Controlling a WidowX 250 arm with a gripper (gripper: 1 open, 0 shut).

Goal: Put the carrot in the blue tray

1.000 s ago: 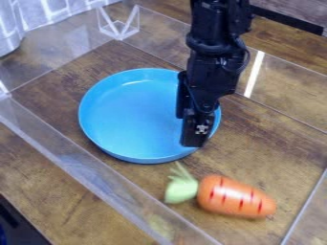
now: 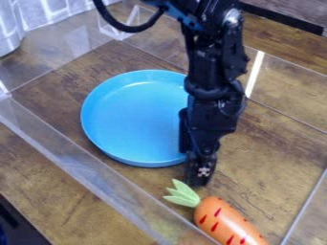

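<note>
The orange toy carrot (image 2: 230, 224) lies on the wooden table, outside the tray, at the front right. Its pale green leaves (image 2: 183, 193) point up and left towards the tray. The round blue tray (image 2: 128, 105) is empty where it shows; the arm hides part of its right side. My black gripper (image 2: 198, 174) hangs down by the tray's right front rim, just behind the carrot's leaves. No carrot is held in it. Its fingers are dark and overlap from this angle, so their spread cannot be made out.
A clear, see-through barrier edge (image 2: 90, 167) runs diagonally along the left front. Bare wooden table (image 2: 269, 144) lies to the right of the arm. A whitish ribbed object (image 2: 10, 27) stands at the back left corner.
The carrot has swung round, its orange body shifting towards the front edge. My gripper has come lower and nearer to the leaves. The tray has barely moved.
</note>
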